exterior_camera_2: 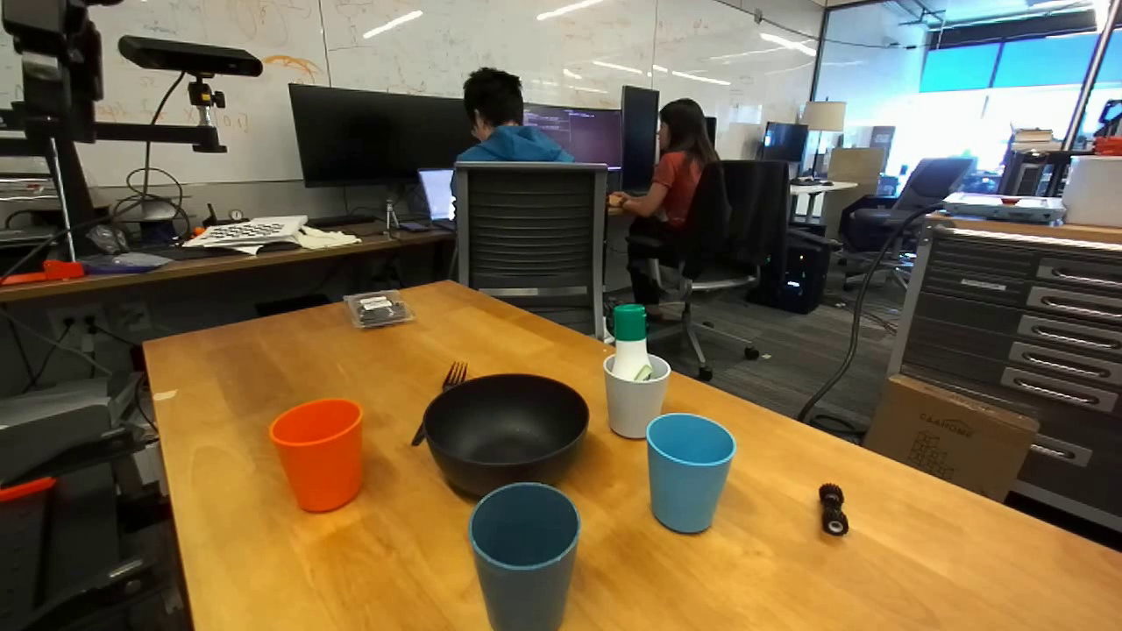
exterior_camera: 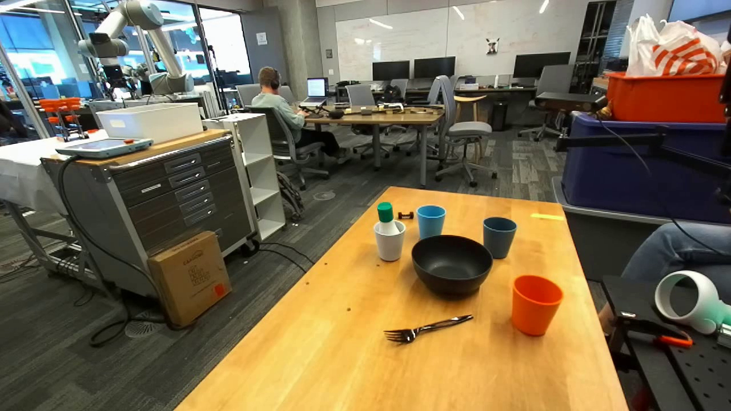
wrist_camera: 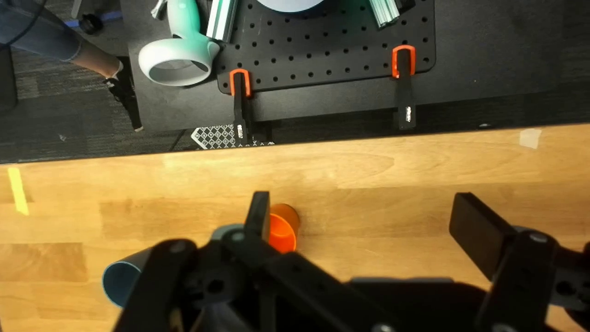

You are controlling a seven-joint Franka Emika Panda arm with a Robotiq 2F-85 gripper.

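Note:
In the wrist view my gripper is wide open above the wooden table, with nothing held between its fingers. An orange cup [wrist_camera: 283, 228] shows below, partly covered by the left finger. Left of that, the dark blue cup [wrist_camera: 120, 282] is partly hidden by the gripper body. A black bowl [exterior_camera: 452, 267] stands mid-table in exterior view 1, with a black fork [exterior_camera: 428, 329] lying in front. Around it are a light blue cup [exterior_camera: 431, 221] and a white cup [exterior_camera: 390, 242] with a green-capped bottle [exterior_camera: 385, 212] inside. Exterior view 2 includes part of the gripper, at the upper left.
A small black dumbbell-shaped item [exterior_camera_2: 833, 510] lies beyond the light blue cup. A clear plastic package [exterior_camera_2: 379, 308] rests at one table end. Two orange-tipped clamps [wrist_camera: 404, 83] grip a black perforated plate beside the table. The near part of the table in exterior view 1 is bare.

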